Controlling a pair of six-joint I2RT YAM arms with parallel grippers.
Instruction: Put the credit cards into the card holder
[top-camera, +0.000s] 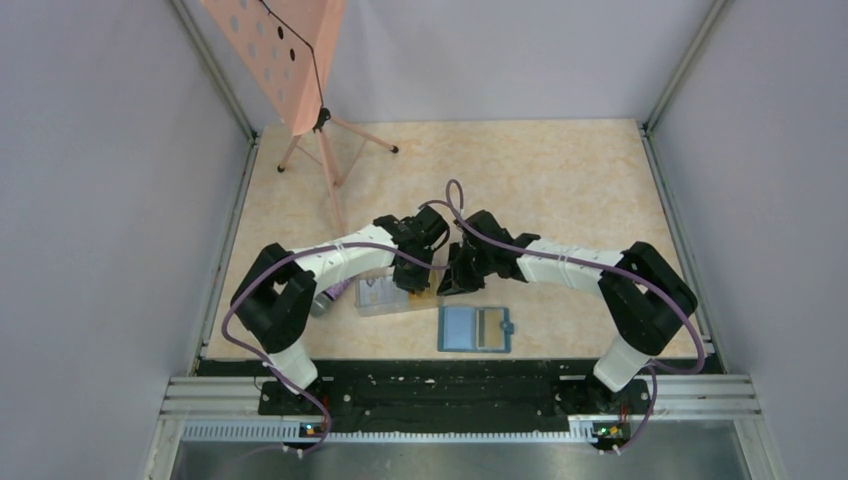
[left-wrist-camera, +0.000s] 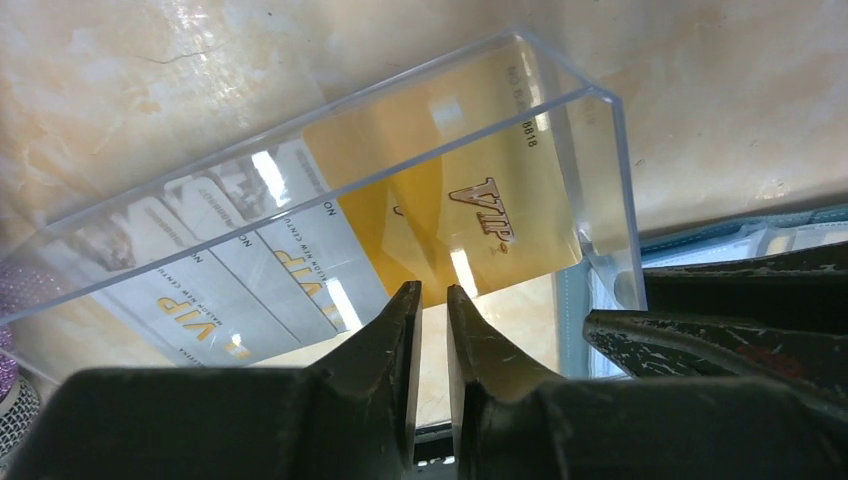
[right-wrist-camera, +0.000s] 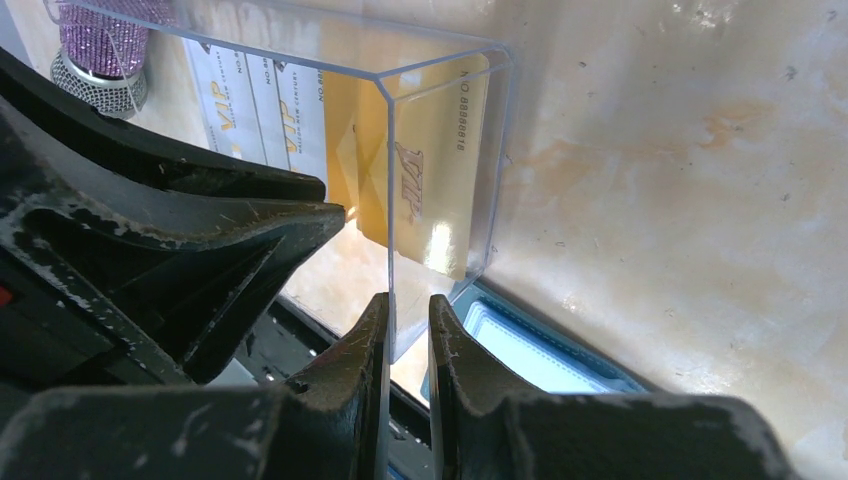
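Note:
In the clear box (top-camera: 372, 303), overlapping white VIP cards (left-wrist-camera: 200, 310) lie left of the gold VIP cards (left-wrist-camera: 500, 210). My left gripper is part open over the near edge of the gold cards, with a narrow gap and no card between its fingertips. At the box's right end, my right gripper is shut on the clear end wall (right-wrist-camera: 403, 310). The blue card holder (top-camera: 457, 328) lies open on the table in front of the grippers; a gold card (top-camera: 492, 328) shows in its right half.
A purple glittery microphone (right-wrist-camera: 105, 45) lies just left of the box. Behind the arms stands a pink tripod-like stand (top-camera: 325, 150) at the back left. The two grippers are very close together. Open table lies to the back right.

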